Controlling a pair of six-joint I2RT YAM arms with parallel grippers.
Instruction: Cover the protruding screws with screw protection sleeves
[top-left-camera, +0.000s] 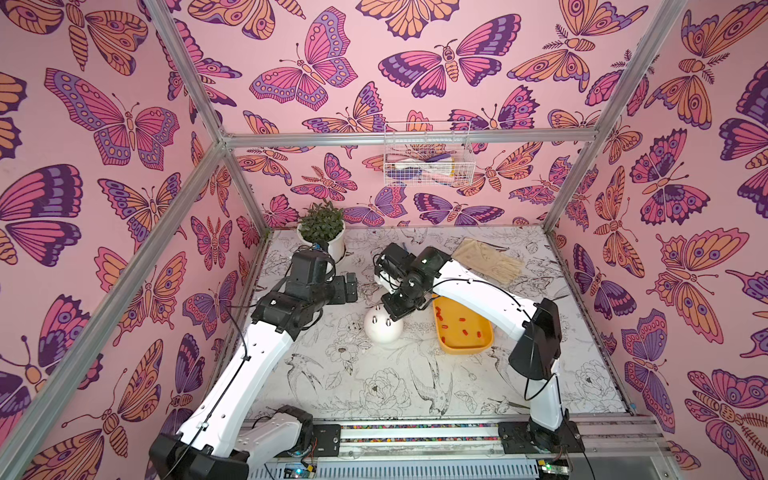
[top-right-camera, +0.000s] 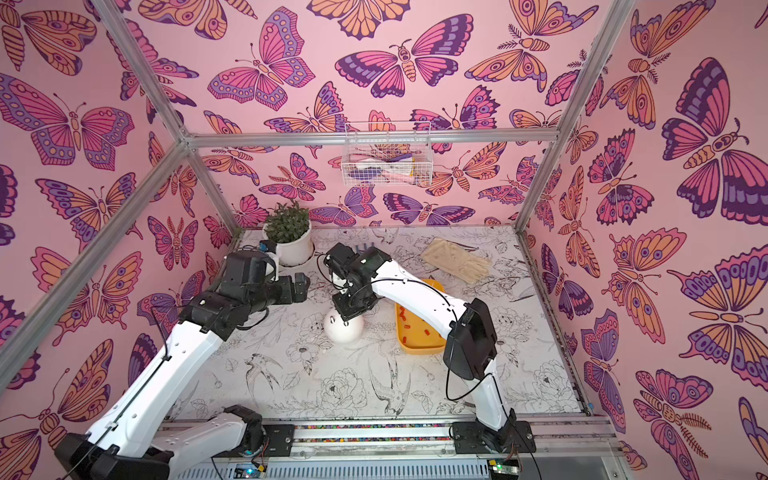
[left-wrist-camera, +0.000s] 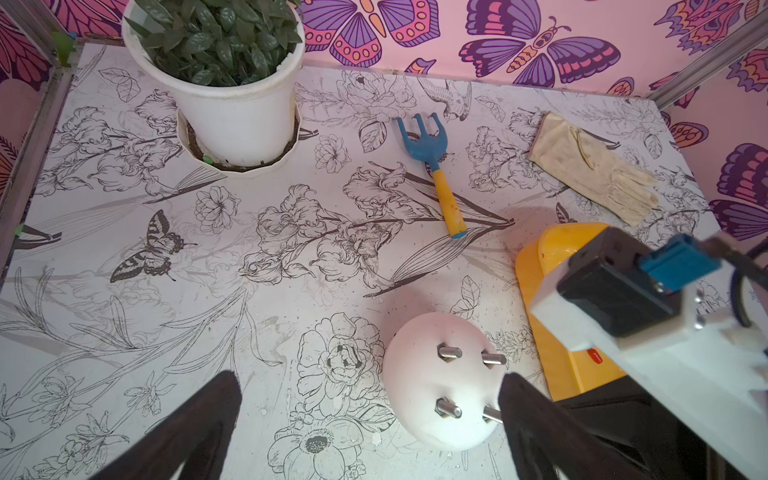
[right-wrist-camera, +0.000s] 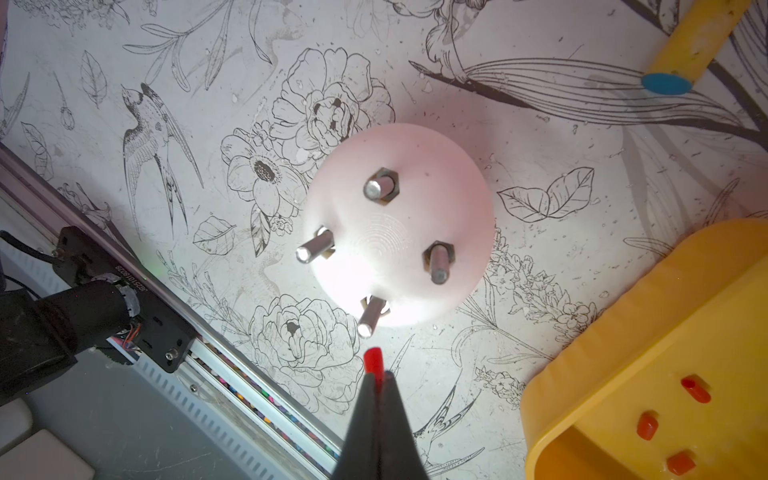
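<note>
A white dome (right-wrist-camera: 400, 216) stands on the table with several bare metal screws sticking out, one of them the nearest screw (right-wrist-camera: 371, 317) in the right wrist view. Just short of that screw's end, a red sleeve (right-wrist-camera: 373, 361) is pinched in the tips of my right gripper, apart from the screw in this view. My left gripper is open and empty, its dark fingers (left-wrist-camera: 188, 428) spread wide at the bottom of the left wrist view. From above, it hangs to the left of the dome.
A yellow tray (right-wrist-camera: 552, 384) with several loose red sleeves (right-wrist-camera: 696, 389) stands right of the dome. Behind are a potted plant (left-wrist-camera: 236, 112), a hand fork (left-wrist-camera: 445, 192) and gloves (left-wrist-camera: 592, 168). The table left of the dome is clear.
</note>
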